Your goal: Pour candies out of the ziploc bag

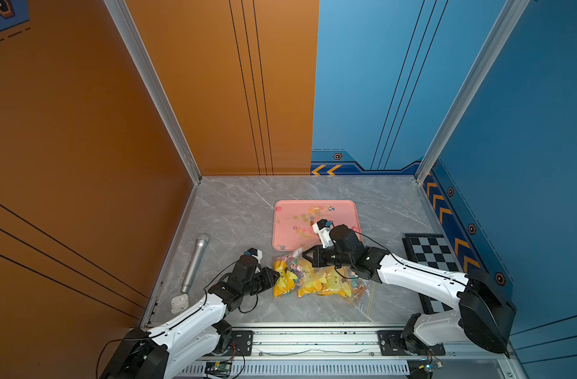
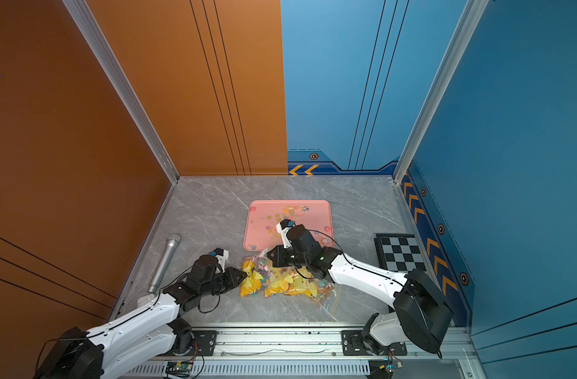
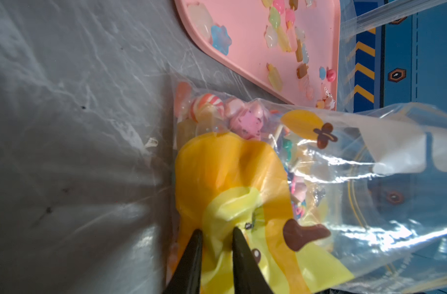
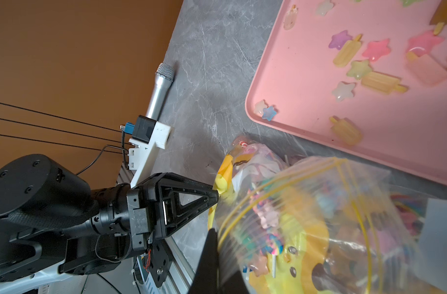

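The clear ziploc bag [image 3: 326, 161], printed with a yellow bear, has colourful candies [image 3: 248, 117] showing through its film. My left gripper is at the bag's printed front, its fingers partly apart with a gap between them; whether they touch the film I cannot tell. My right gripper is shut on the clear film at the bag's edge, which bulges up beside its fingers. From above, both grippers, left [image 1: 277, 278] and right [image 1: 304, 255], reach toward the yellow-printed bag from either side.
Behind the bag lies a pink tray [image 1: 282, 221] with scattered candies on it. More yellow-printed bag material [image 1: 334, 285] spreads to the right. A silver microphone [image 1: 193, 265] lies far left and a checkered board [image 1: 435, 259] far right.
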